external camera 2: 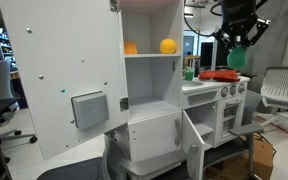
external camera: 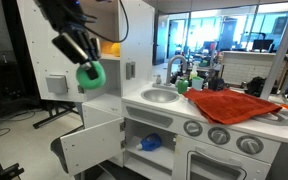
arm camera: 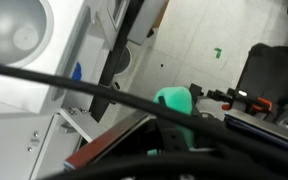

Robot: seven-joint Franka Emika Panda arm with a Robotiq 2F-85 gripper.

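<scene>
A green rounded object (external camera: 90, 75), perhaps a cup or bowl, hangs from my gripper (external camera: 88, 61), which is shut on it. It is held in the air on the near side of the play kitchen, above the open lower cabinet door (external camera: 92, 147). In exterior view 2 the green object (external camera 2: 236, 59) shows in front of the counter at the right. The wrist view has part of the green object (arm camera: 174, 99) in the fingers, with the floor below; dark cables cover much of the fingers.
On the counter are a sink (external camera: 160, 95), a red cloth (external camera: 229, 104) and several small items. A blue object (external camera: 150, 142) lies inside the open lower compartment. Orange and yellow things (external camera 2: 167, 46) occupy the upper shelf. A cardboard box (external camera 2: 262, 158) stands on the floor.
</scene>
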